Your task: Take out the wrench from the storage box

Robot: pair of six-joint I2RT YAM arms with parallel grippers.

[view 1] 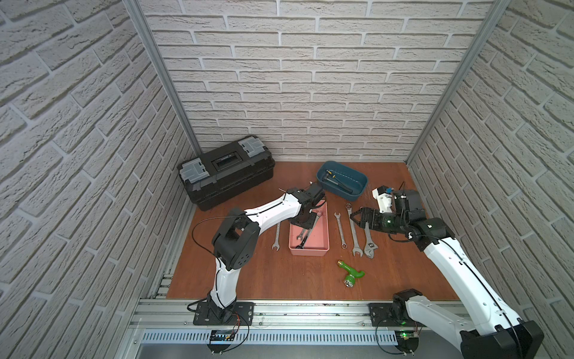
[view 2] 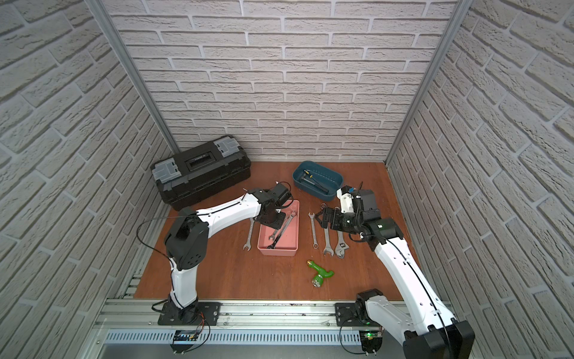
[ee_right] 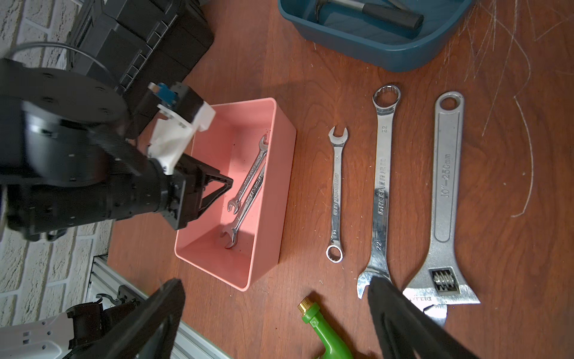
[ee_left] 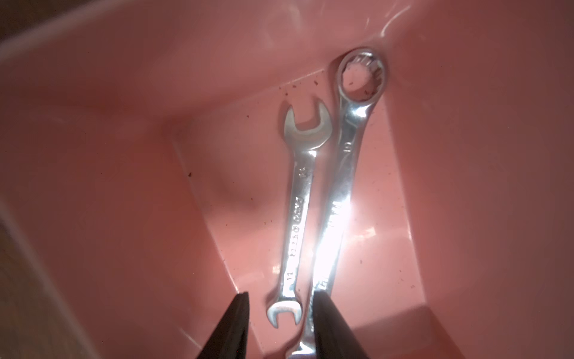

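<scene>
Inside the pink storage box [ee_right: 272,197] lie two silver wrenches: a smaller open-ended one [ee_left: 302,185] and a larger one with a ring end [ee_left: 343,179], roughly parallel. My left gripper hangs over the box, its two fingers apart above the wrenches with nothing held; in the right wrist view it is seen from the side over the box. My right gripper stands open to the right, above the loose wrenches on the table, holding nothing.
Loose wrenches [ee_right: 334,197], an adjustable wrench [ee_right: 442,209] and a green tool [ee_right: 329,335] lie right and front of the box. A blue bin [ee_right: 382,51] with a hammer and a black toolbox [view 1: 209,179] stand behind. A single wrench [view 1: 276,239] lies left of the box.
</scene>
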